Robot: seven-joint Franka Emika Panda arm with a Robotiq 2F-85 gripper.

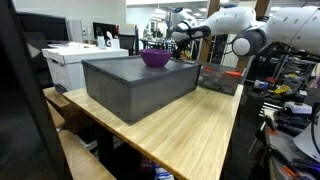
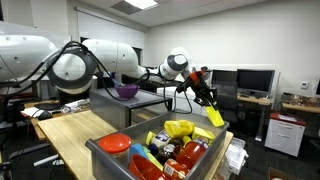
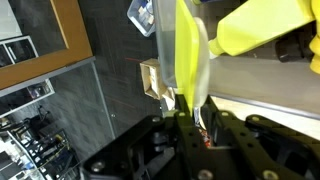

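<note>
My gripper is shut on a yellow object (image 3: 188, 45), which stretches away from the fingers in the wrist view. In exterior view 2 this yellow object (image 2: 215, 117) hangs below the gripper (image 2: 208, 102), at the far right edge of a grey bin. What exactly the object is cannot be made out. Exterior view 1 shows the gripper (image 1: 181, 44) small, beyond the far end of the dark box.
The grey bin (image 2: 112, 168) holds several items, among them a red bowl (image 2: 115, 143) and a yellow item (image 2: 178, 128). A purple bowl (image 1: 156, 58) sits on the dark grey box (image 1: 130, 98). The wooden table's front (image 1: 175, 140) is clear.
</note>
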